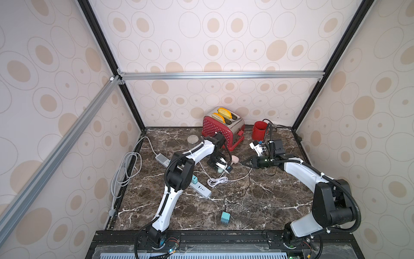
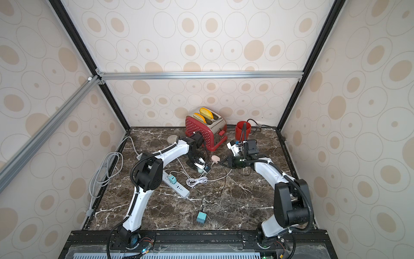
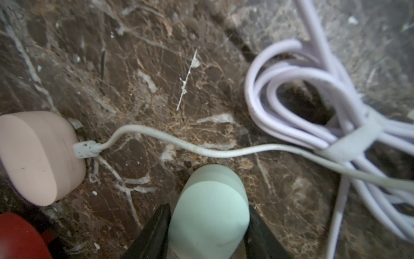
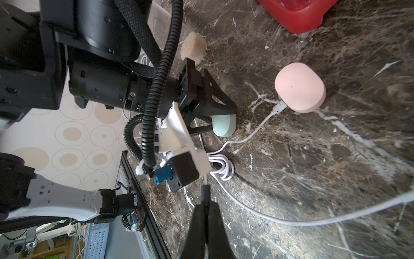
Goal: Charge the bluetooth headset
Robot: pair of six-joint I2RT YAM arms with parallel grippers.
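A mint earbud case (image 3: pixel 208 218) lies on the marble table between the fingertips of my left gripper, which look to be on its sides; whether they grip it is unclear. Beside it a pink earbud case (image 3: pixel 43 157) has a white cable's plug (image 3: pixel 86 149) in its side. A bundled white cable (image 3: pixel 293 95) lies on the other side. My right gripper hangs shut above the table, a thin black cable's plug sticking out between its fingertips.
A red toaster (image 1: pixel 220 131) and red cup (image 1: pixel 260 129) stand at the back. A power strip (image 1: pixel 200 190) with a blue adapter (image 1: pixel 193 178) lies left, and another blue cube (image 1: pixel 225 217) at the front. The front-right table is fairly clear.
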